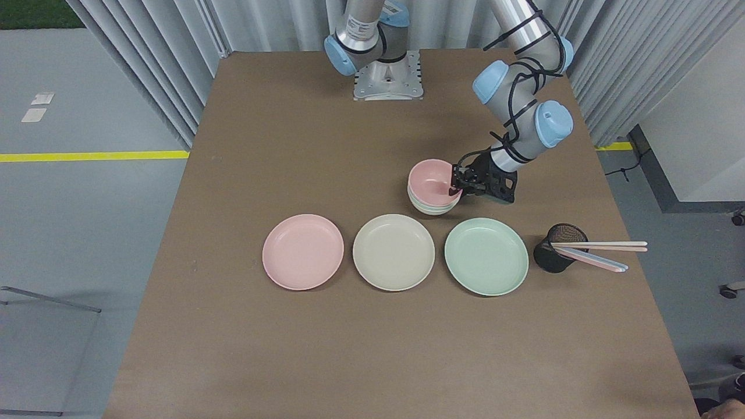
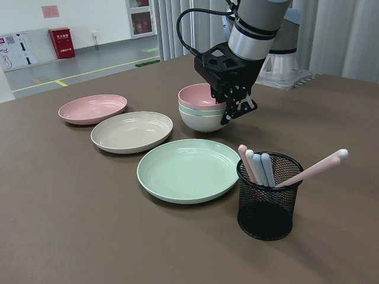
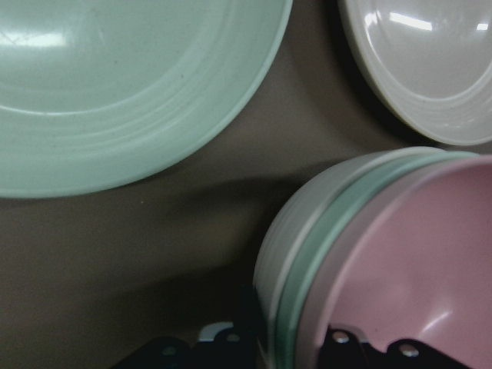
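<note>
A stack of three bowls, pink bowl [image 1: 428,178] on top of mint and white ones, sits behind the plates. My gripper is at the stack's right rim in the front view, with fingertips on either side of the stacked walls in the wrist view; whether it grips them I cannot tell. The pink plate [image 1: 303,251], white plate [image 1: 393,252] and mint plate [image 1: 486,255] lie in a row in front.
A black mesh cup [image 2: 265,213] with several chopsticks stands right of the mint plate. The brown table [image 1: 398,349] is clear in front. My own arm base is at the back.
</note>
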